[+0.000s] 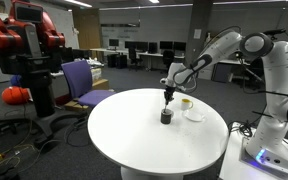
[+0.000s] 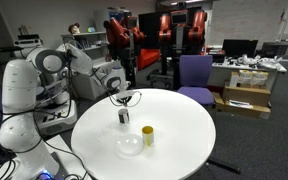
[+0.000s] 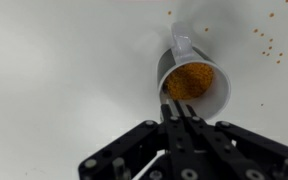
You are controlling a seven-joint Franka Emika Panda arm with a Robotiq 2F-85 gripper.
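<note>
Seen from above in the wrist view, a grey mug (image 3: 221, 97) stands upright with its handle (image 3: 182, 40) pointing away from me. Orange grains (image 3: 188, 82) cover its bottom. My gripper is shut, its dark fingertips overlapping the near side of the mug in the picture; nothing shows between them. In the first exterior view the gripper (image 1: 168, 99) hangs above the round table near the grey mug (image 1: 166, 117). That same grey mug (image 2: 123, 116) sits below the gripper (image 2: 121, 101) in the second exterior view.
Loose orange grains (image 3: 270, 40) lie scattered on the table by the mug. A yellow cup (image 2: 148, 135) and a clear dish (image 2: 129, 146) stand nearby. The rest of the round white table (image 2: 184, 120) is largely clear.
</note>
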